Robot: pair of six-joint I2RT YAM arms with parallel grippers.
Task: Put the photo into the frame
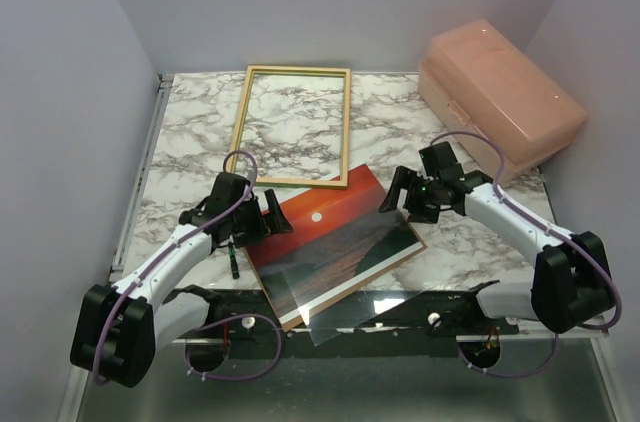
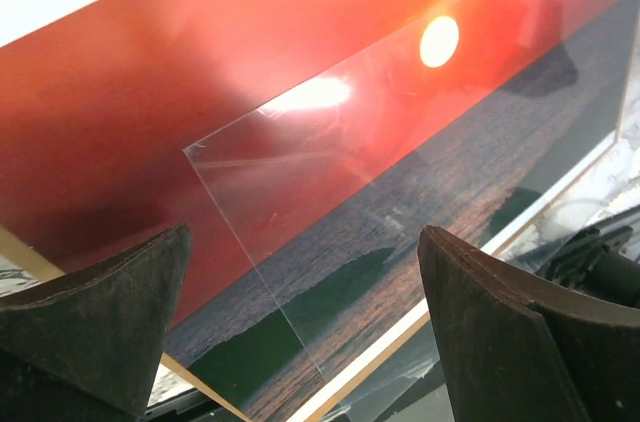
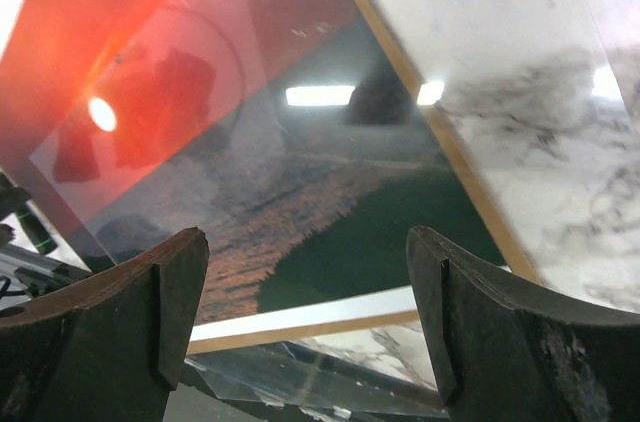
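Observation:
The sunset photo (image 1: 330, 242) lies on a thin board near the table's front, tilted, with a clear sheet (image 2: 330, 172) partly over it and overhanging the front. The empty wooden frame (image 1: 345, 122) lies behind it, its near side touching or over the photo's back corner. My left gripper (image 1: 276, 215) stands open over the photo's left part, nothing between its fingers. My right gripper (image 1: 398, 192) is open over the photo's right part, also empty, the board's edge (image 3: 455, 157) visible below it.
A pink plastic box (image 1: 500, 92) fills the back right. A dark pen-like object (image 1: 233, 260) lies left of the photo. Bare marble (image 1: 185, 122) shows at the back left.

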